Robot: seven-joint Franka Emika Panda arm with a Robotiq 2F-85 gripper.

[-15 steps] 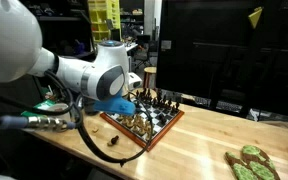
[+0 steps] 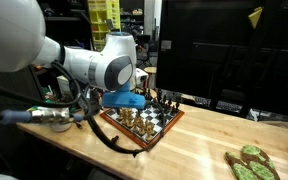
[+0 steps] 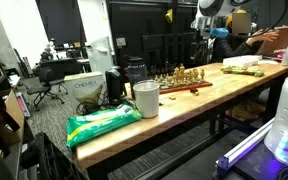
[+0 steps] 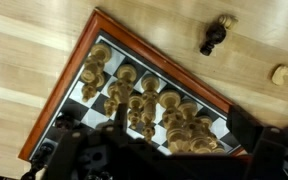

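Observation:
A chessboard [image 2: 169, 124] with a reddish-brown border stands on the wooden table, dark pieces [image 2: 164, 97] along its far side and light wooden pieces [image 4: 149, 95] along the near side. In the wrist view my gripper is open above the light pieces, its dark fingers far apart; nothing appears held. Off the board, a dark chess piece [image 4: 215, 34] lies on the bare tabletop, with a small light piece [image 4: 281, 74] to its right. The arm hides part of the board in exterior view 1.
A green-patterned item [image 2: 251, 164] rests at the table's right front, and a green bag [image 3: 102, 124] lies on the near end in exterior view 2. White containers [image 3: 147, 99] stand nearby. The tabletop right of the board [image 2: 209, 135] is free.
Over the last second the arm has risen and shifted slightly right in exterior view 1. The board and its pieces look unmoved.

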